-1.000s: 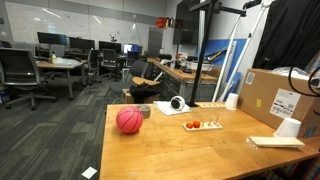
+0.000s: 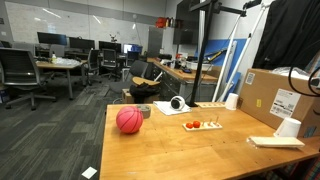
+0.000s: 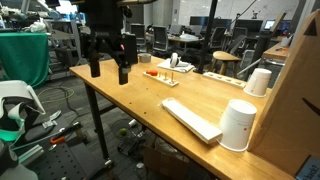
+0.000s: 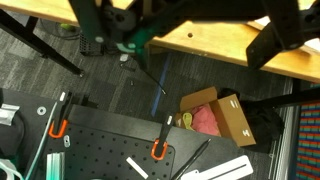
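Observation:
My gripper (image 3: pixel 110 73) hangs at the upper left of exterior view 2, near the table's edge. Its dark fingers (image 3: pixel 125 74) stand apart, and nothing shows between them. In the wrist view the same gripper is open, with the wooden table edge and floor below. A small wooden board (image 2: pixel 203 126) with red round pieces lies on the table. To the left of it is a pinkish-red ball (image 2: pixel 129 120). At the right lies a long white block (image 3: pixel 192 120), with a white cup (image 3: pixel 238 125) close by.
Another white cup (image 3: pixel 258 82) stands farther back. A large cardboard box (image 2: pixel 272 94) borders the table's right side. A white ring-shaped item (image 2: pixel 178 102) sits near the far edge. The wooden tabletop (image 2: pixel 170 150) is bare at the front. An open carton (image 4: pixel 225 120) is on the floor.

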